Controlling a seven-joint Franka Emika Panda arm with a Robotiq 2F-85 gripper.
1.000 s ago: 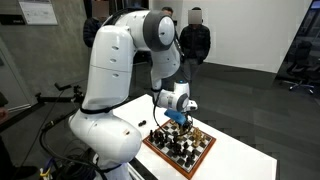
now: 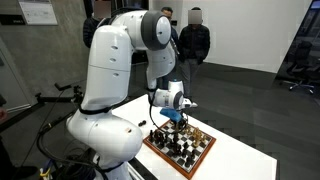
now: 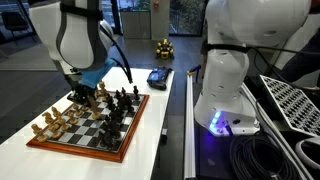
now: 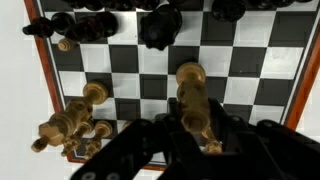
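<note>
A gold chess piece (image 4: 192, 98) stands between the dark fingers of my gripper, which is shut on it, over the middle of the chessboard (image 4: 245, 62). In the second exterior view the gripper (image 3: 92, 92) points down at the board from above. Whether the held piece's base touches the squares, I cannot tell. More gold pieces (image 4: 66, 124) cluster at the lower left of the wrist view, and a black piece (image 4: 160, 27) sits near its top among others along that edge.
The board's brown frame (image 3: 75, 151) lies on a white table (image 3: 45, 168). Black pieces (image 3: 110, 130) crowd one side of the board and gold ones the other. A small black device (image 3: 160, 76) rests beside the board. Two people (image 2: 194, 42) stand behind the table.
In the first exterior view the gripper has shifted slightly left and a little up. The board and the pieces around it look unchanged.
</note>
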